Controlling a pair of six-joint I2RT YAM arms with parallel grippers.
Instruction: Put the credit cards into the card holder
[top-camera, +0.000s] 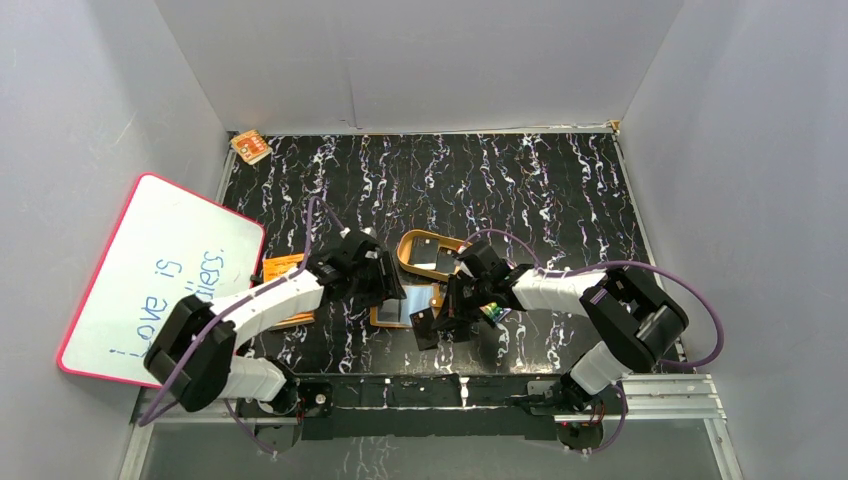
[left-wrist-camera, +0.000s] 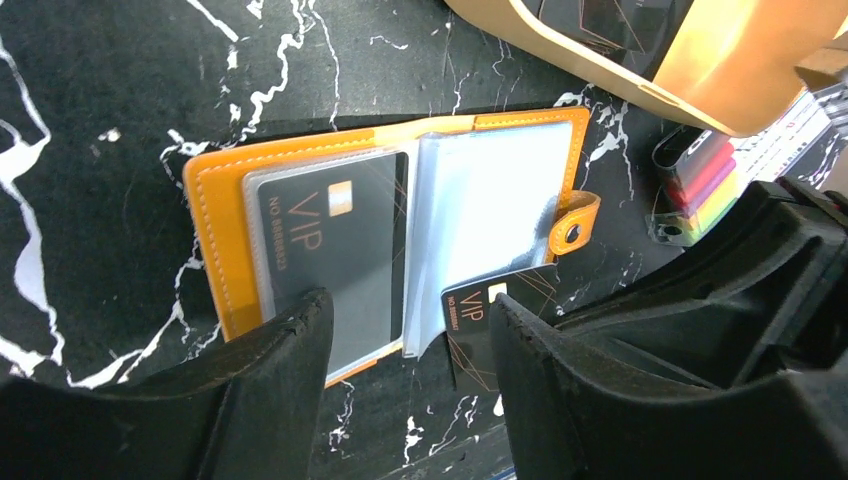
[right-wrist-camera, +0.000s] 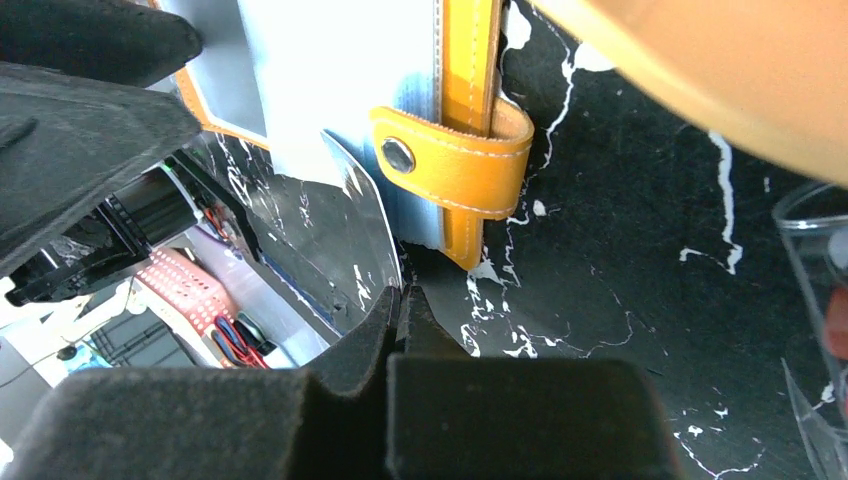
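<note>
The orange card holder (left-wrist-camera: 210, 235) lies unfolded on the black marbled table, a dark VIP card (left-wrist-camera: 318, 240) in its left clear pocket. Its right clear sleeve (left-wrist-camera: 500, 185) looks empty. A second black VIP card (left-wrist-camera: 472, 345) is pinched at one edge by my right gripper. In the right wrist view that card (right-wrist-camera: 372, 215) appears nearly edge-on, against the sleeve's near edge beside the snap strap (right-wrist-camera: 450, 160). My left gripper hangs over the near side of the holder, its fingers apart and nothing between them.
Just behind the holder stands an orange tray (top-camera: 404, 250) with dark cards in it. A clear case of coloured items (left-wrist-camera: 695, 185) lies right of the holder, partly under the right arm. Orange booklets (top-camera: 283, 264) lie at left. The table's back is clear except for an orange packet in the left corner.
</note>
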